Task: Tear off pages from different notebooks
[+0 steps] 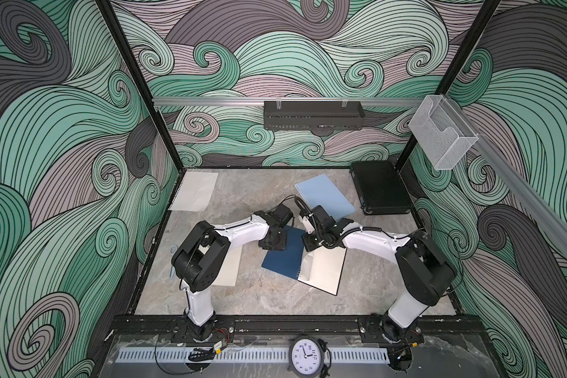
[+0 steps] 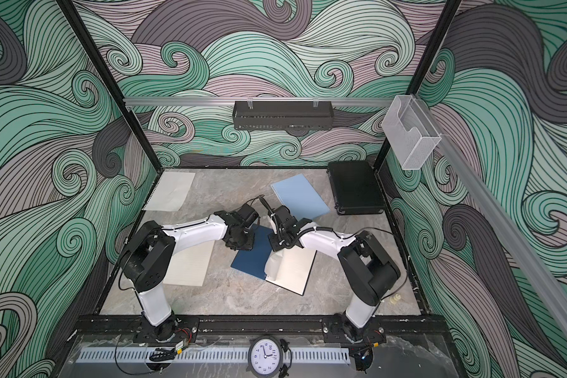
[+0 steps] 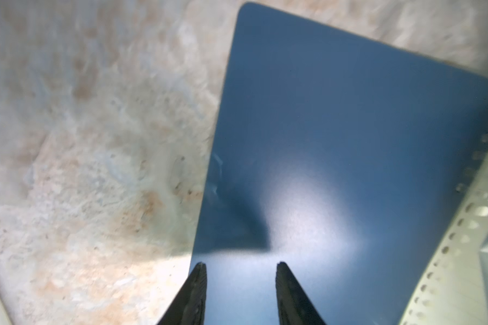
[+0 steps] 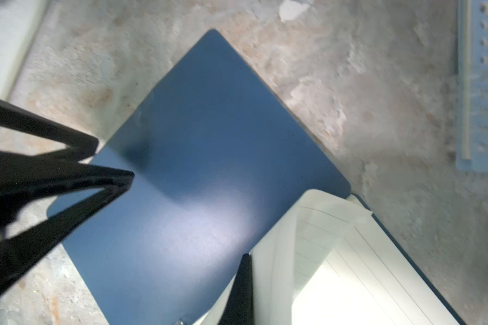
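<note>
A notebook lies open at the table's middle, its dark blue cover [image 1: 286, 254] folded out to the left and its cream pages [image 1: 325, 271] on the right. In the right wrist view a lined loose-looking page [image 4: 273, 270] curls up over the notebook, its left part against a finger [image 4: 240, 295] of my right gripper. That gripper is shut on the page; its other finger is hidden behind the paper. My left gripper is part open above the blue cover, nothing between its fingers. A strip of punched holes [image 3: 444, 254] shows along the page edge.
A pale blue notebook [image 1: 325, 194] lies behind my right arm, with a black case [image 1: 380, 187] at the back right. White pads lie at the back left [image 1: 195, 191] and under the left arm [image 1: 228, 269]. The front of the table is clear.
</note>
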